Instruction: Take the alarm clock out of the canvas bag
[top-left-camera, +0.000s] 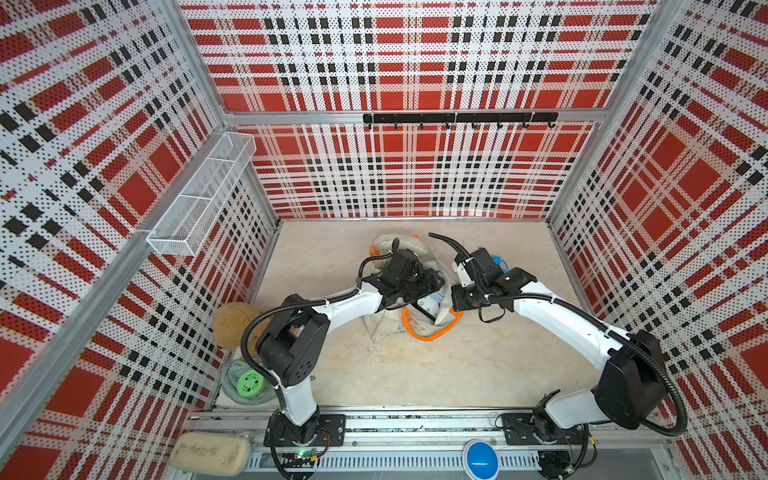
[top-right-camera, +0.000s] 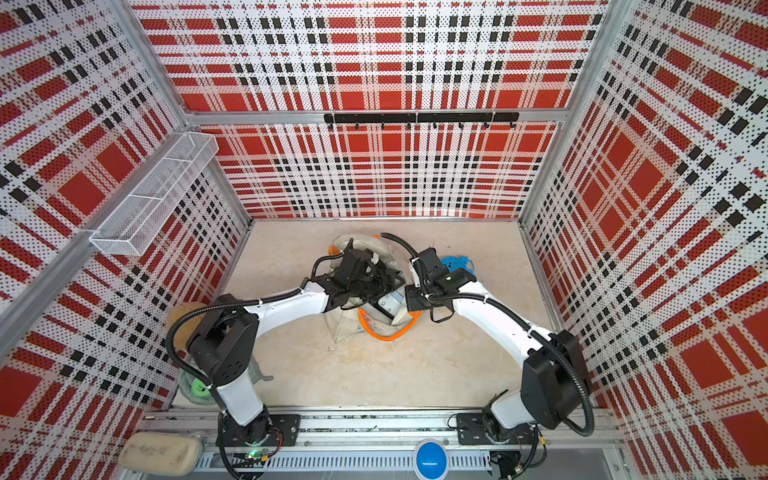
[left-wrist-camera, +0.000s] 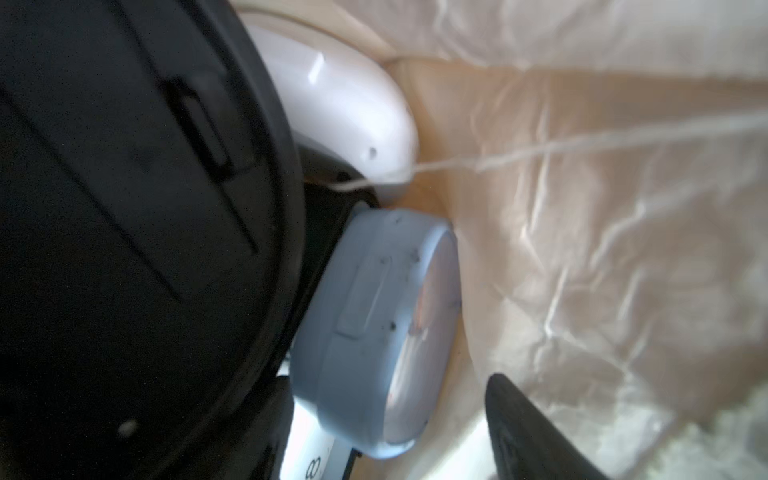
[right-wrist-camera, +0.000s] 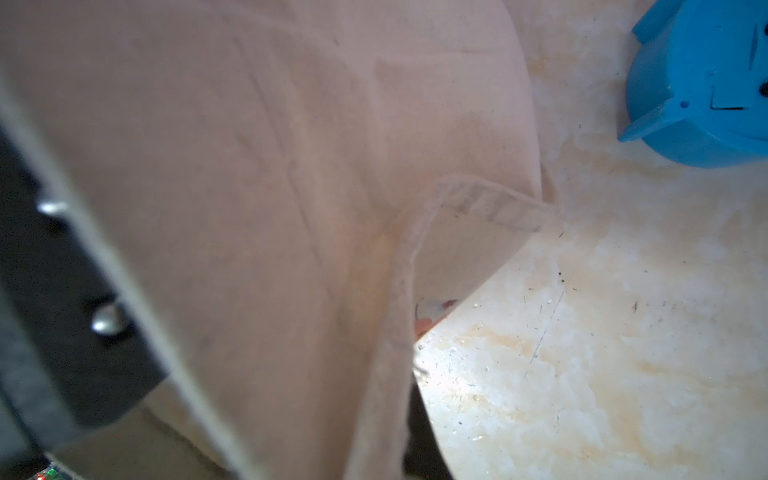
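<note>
The canvas bag (top-left-camera: 385, 326), beige with orange handles, lies mouth open mid-table. My left gripper reaches into it with its fingers apart. A pale blue rounded object with a shiny face (left-wrist-camera: 360, 320), apparently the alarm clock, shows between and ahead of the fingertips; contact cannot be judged. At the bag's right rim, my right gripper (top-left-camera: 457, 299) is shut; canvas (right-wrist-camera: 320, 200) fills much of its wrist view and appears pinched, though the fingertips are hidden.
Inside the bag, a white rounded object (left-wrist-camera: 344, 104), a large black one (left-wrist-camera: 136, 240) and a white item with printed figures (left-wrist-camera: 308, 448) crowd the blue one. A bright blue round object (right-wrist-camera: 704, 88) lies outside, right of the bag. The front table is clear except for its left end, where a few things lie.
</note>
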